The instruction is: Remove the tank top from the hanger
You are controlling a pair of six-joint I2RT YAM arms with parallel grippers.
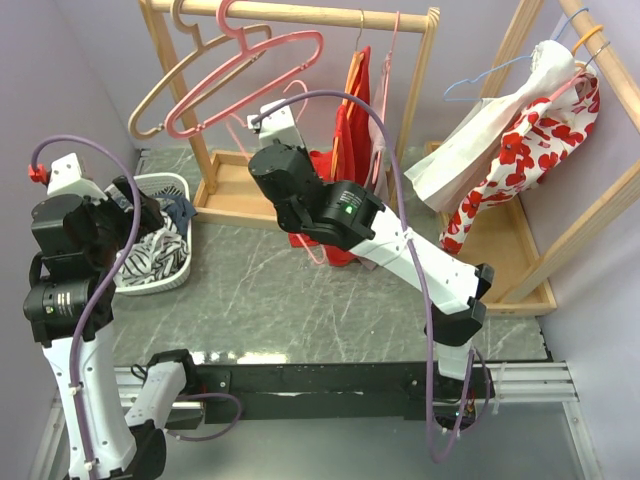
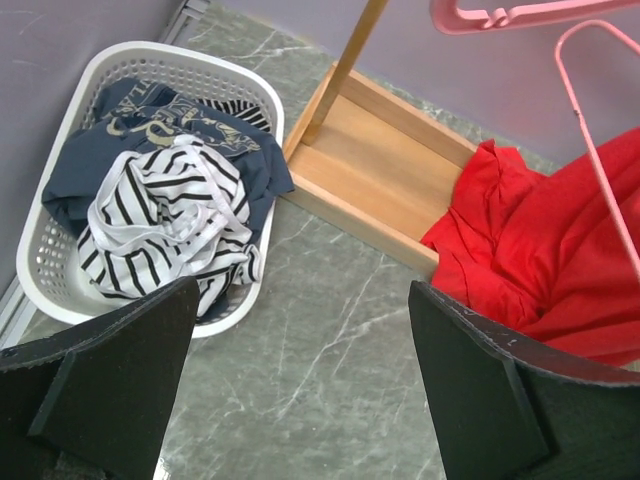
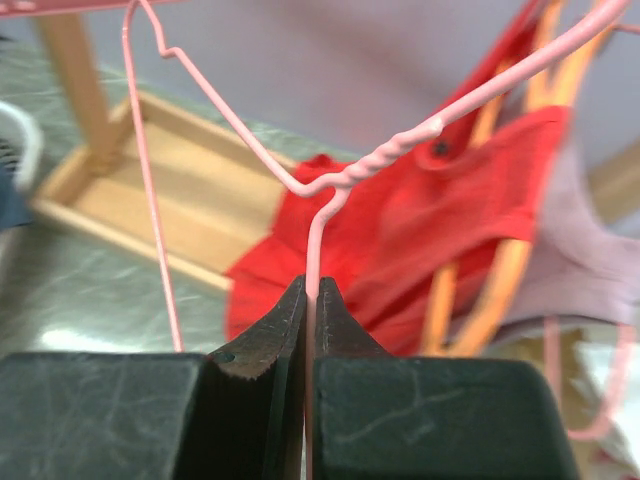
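Observation:
My right gripper is shut on a pink hanger (image 3: 388, 150), which has no garment on it; in the top view the arm covers much of it, below the pink and beige hangers (image 1: 242, 80) on the back rail. Red garments (image 1: 358, 130) hang to its right. My left gripper stands open at the left, above the floor near a white basket (image 2: 270, 170) of dark and striped clothes (image 2: 160, 210).
A wooden rack (image 1: 630, 95) on the right holds a white garment (image 1: 450, 160) and a red floral one (image 1: 530, 140). The middle of the marble floor (image 1: 260, 310) is clear.

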